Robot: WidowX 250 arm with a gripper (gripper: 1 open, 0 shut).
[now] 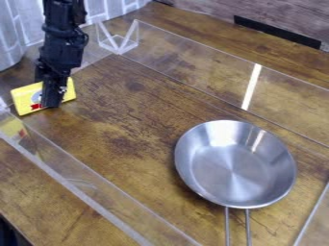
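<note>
The black robot arm reaches down at the upper left, its gripper (52, 99) low over a yellow rectangular object (26, 94) with a red and white marking, lying at the left edge of the wooden table. The fingers appear closed on or against this yellow object; their tips are dark and hard to make out.
A steel pan (234, 160) with its handle toward the front sits at the right. Clear acrylic panels run along the left and across the right. The middle of the wooden table (135, 120) is bare.
</note>
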